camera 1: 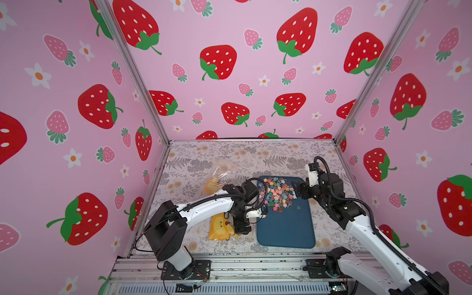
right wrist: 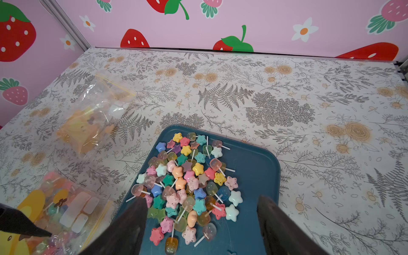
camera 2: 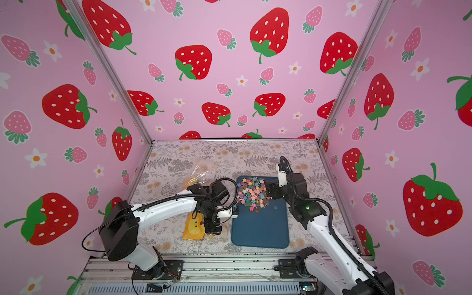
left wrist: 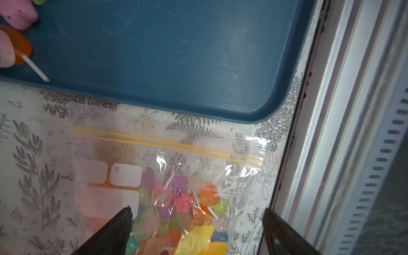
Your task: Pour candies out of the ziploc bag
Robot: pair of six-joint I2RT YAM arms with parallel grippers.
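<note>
A clear ziploc bag (left wrist: 170, 191) with a yellow printed animal lies flat on the table, left of the blue tray, with candies inside. Two yellow lines mark its closed-looking end, which faces the tray. Over this bag stands my left gripper, open, its fingers spread to either side; in the top left view the arm covers much of the bag. My right gripper is open above the blue tray (right wrist: 259, 170), nothing between its fingers. Loose star and lollipop candies (right wrist: 187, 182) are heaped in the tray's far left part.
A second ziploc bag (right wrist: 91, 116), crumpled and looking empty of candies, lies farther back on the left. The tray's near part is bare. Table to the back and right is clear; a metal rail (left wrist: 331, 127) runs along the front edge.
</note>
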